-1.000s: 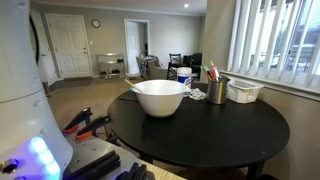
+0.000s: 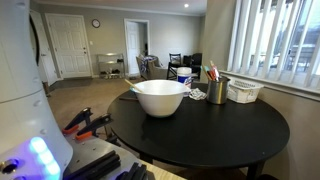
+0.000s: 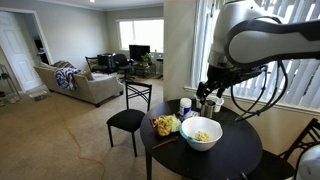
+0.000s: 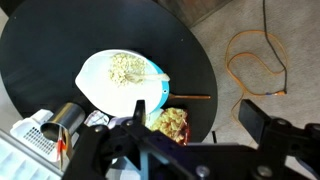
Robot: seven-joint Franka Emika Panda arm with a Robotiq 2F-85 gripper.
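Note:
My gripper stands open above the black round table, its dark fingers spread wide in the wrist view with nothing held between them. Below it sits a white bowl with pale food inside and a light utensil lying across it. Beside the bowl are a crumpled yellow bag and a thin brown stick. From the side, the bowl stands upright near the table's left part.
A metal holder with kitchen utensils and a white basket stand toward the window, near a white tub. A black chair is close to the table. An orange cable lies on the floor. The table's right side is clear.

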